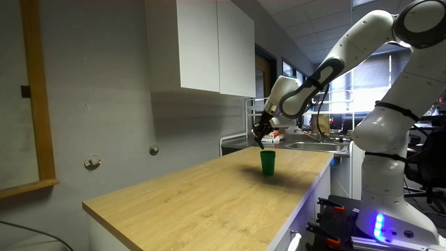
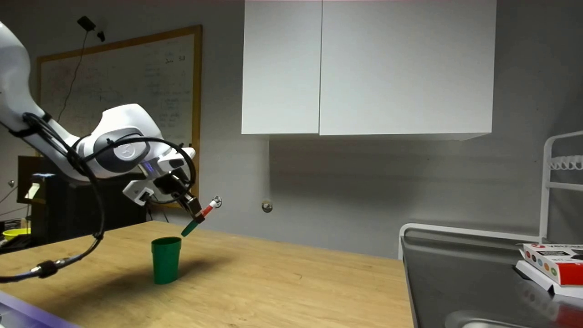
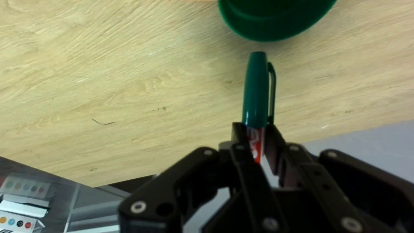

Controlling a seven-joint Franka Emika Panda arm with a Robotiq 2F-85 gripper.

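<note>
A green cup [image 2: 165, 261] stands upright on the wooden counter [image 2: 284, 284]; in the wrist view only part of its rim [image 3: 267, 33] shows at the top. My gripper is shut on a marker [image 3: 255, 93] with a green cap and a red and white barrel. Seen in exterior view 2, the marker [image 2: 189, 228] is tilted, its capped end pointing down and towards the cup. That end is outside the cup, above and to the right of its rim. In exterior view 1 my gripper [image 1: 261, 136] is above and behind the cup [image 1: 268, 163].
White wall cabinets [image 1: 198, 46] hang over the back of the counter. A sink [image 1: 317, 146] and a white wire rack [image 2: 470, 232] lie beyond the counter's end, with boxes [image 2: 554, 268] near them. Most of the counter is bare.
</note>
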